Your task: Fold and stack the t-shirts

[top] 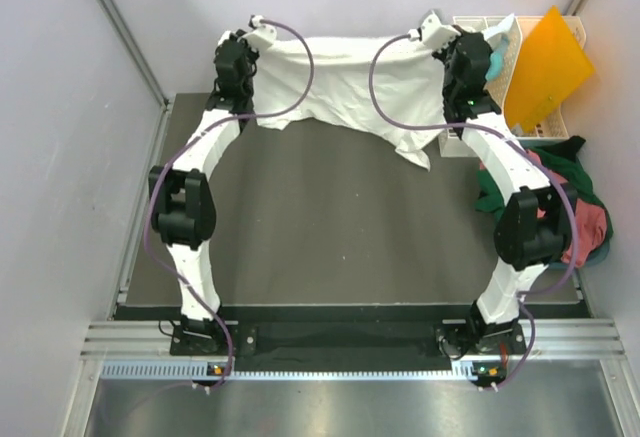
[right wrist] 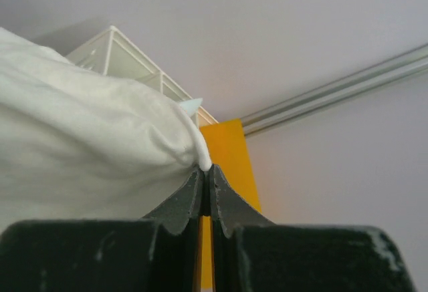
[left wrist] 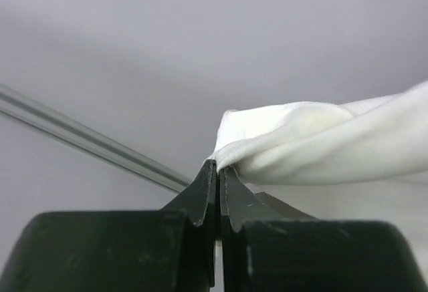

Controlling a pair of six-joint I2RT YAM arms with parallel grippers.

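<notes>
A white t-shirt (top: 350, 85) is stretched between my two grippers over the far side of the table, its lower edge hanging uneven. At its left end my left gripper (top: 256, 39) is shut on the cloth; in the left wrist view the bunched shirt (left wrist: 314, 138) rises from between the fingertips. My right gripper (top: 440, 41) is shut on the opposite end. The right wrist view has the shirt (right wrist: 100, 131) running left from the closed tips.
At the back right stands a white basket (top: 463, 142) with an orange board (top: 548, 69) leaning in it. Beside the right arm, a bin holds green cloth (top: 490, 192) and pink cloth (top: 590, 225). The table's middle and front (top: 330, 227) are bare.
</notes>
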